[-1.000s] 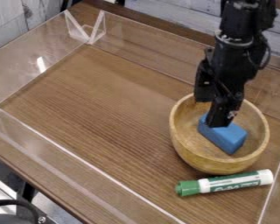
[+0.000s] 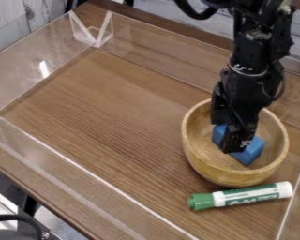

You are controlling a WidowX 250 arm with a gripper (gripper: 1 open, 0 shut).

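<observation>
A wooden bowl (image 2: 205,156) sits on the right side of the table, with a blue block (image 2: 249,150) inside it. My black gripper (image 2: 232,122) reaches down from the top right into the bowl, its fingers open over the block and partly hiding it. Whether the fingertips touch the block I cannot tell. A green and white marker-like tube (image 2: 240,195) lies in front of the bowl.
The wooden table (image 2: 90,112) is bare across the middle and left. A clear plastic item (image 2: 90,28) stands near the top left. Dark cables run at the lower left corner.
My gripper has come lower into the bowl, over the blue block, covering more of it. The bowl and tube look nearly unmoved.
</observation>
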